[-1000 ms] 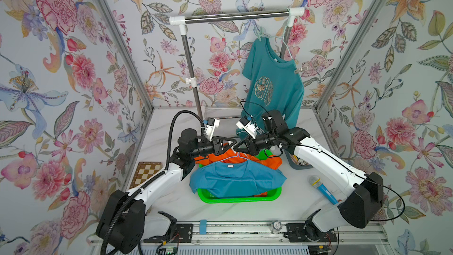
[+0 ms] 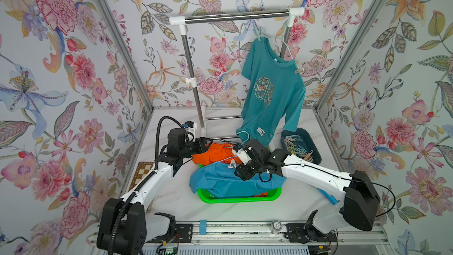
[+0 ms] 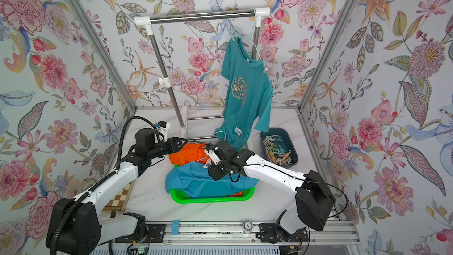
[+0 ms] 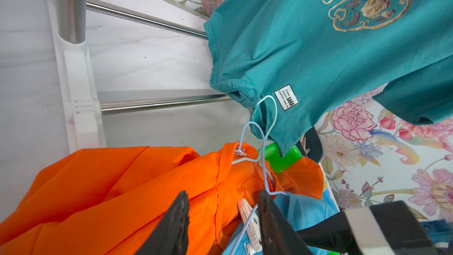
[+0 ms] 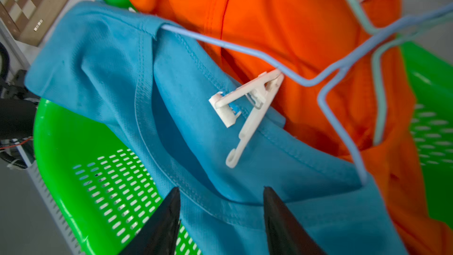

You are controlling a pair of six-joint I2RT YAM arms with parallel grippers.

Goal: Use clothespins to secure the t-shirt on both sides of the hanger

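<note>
A teal t shirt hangs on a hanger from the rack, a clothespin at its right shoulder. A blue shirt with a lilac hanger lies on orange cloth in the green basket. A white clothespin rests on the blue cloth between my right gripper's open fingertips and the hanger, in the right wrist view. My left gripper is over the orange cloth at left, fingers apart with nothing visibly held.
A dark bin of clothespins sits at right. A chess board lies front left, a blue object front right. The steel rack stands behind the basket.
My left gripper has drawn back left from the middle. My right gripper has moved down toward the blue shirt, where the white clothespin now lies visible.
</note>
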